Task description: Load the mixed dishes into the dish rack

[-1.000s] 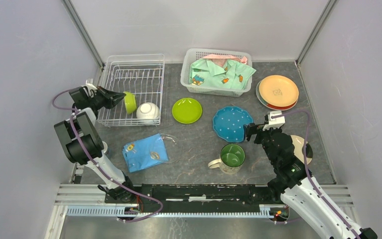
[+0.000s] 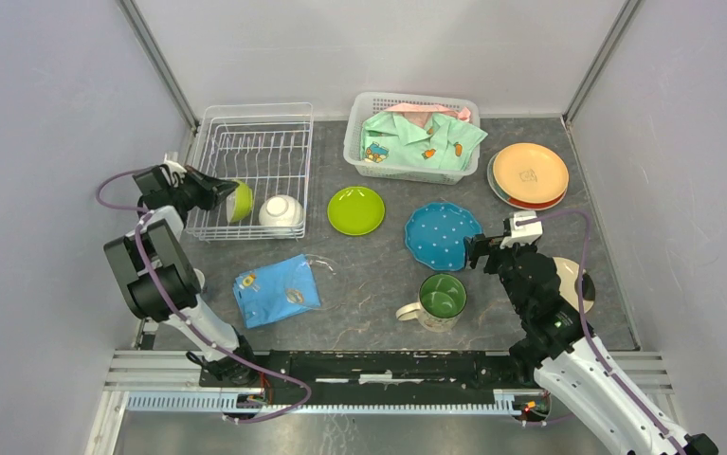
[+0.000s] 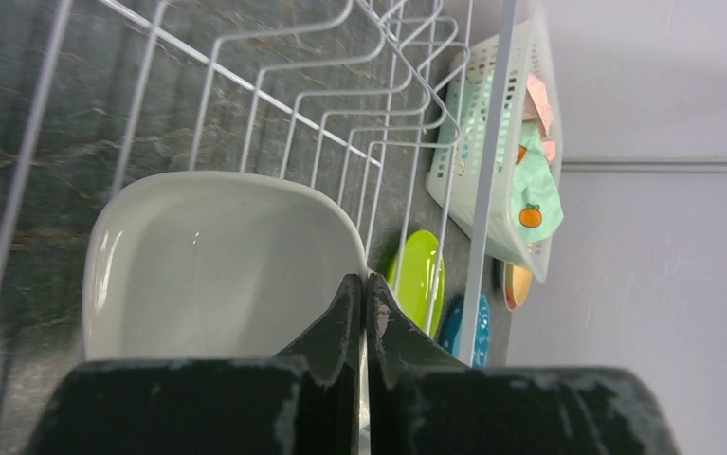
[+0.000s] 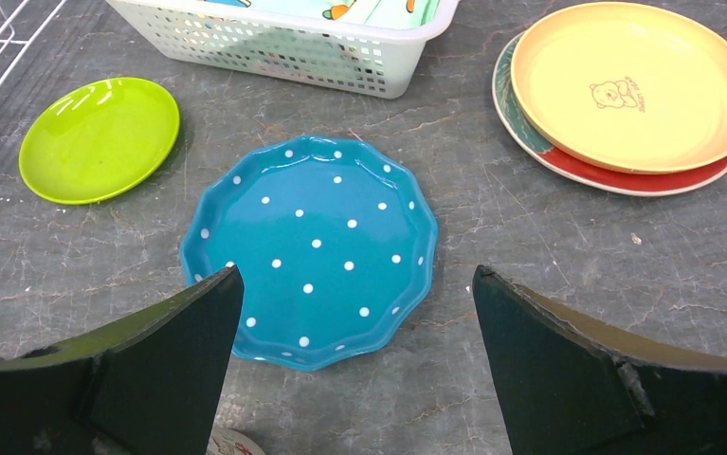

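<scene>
A green bowl [image 2: 243,203], pale inside [image 3: 198,261], is tilted on its side in the left of the white wire dish rack [image 2: 264,112]; my left gripper [image 2: 232,185] is shut on its rim. A white bowl [image 2: 281,210] rests beside it. My right gripper [image 2: 478,245] stands open and empty above a blue dotted plate [image 4: 312,237]. A green plate [image 2: 355,209], stacked plates [image 2: 530,173], a mug [image 2: 443,299] and a cream plate [image 2: 568,275], partly hidden by the right arm, are on the table.
A basket of cloths [image 2: 411,142] stands at the back. A folded blue cloth [image 2: 274,289] lies in front of the rack. Bare table shows between the cloth and mug.
The green bowl in my left gripper has shifted left slightly and changed its tilt. The right arm has not moved.
</scene>
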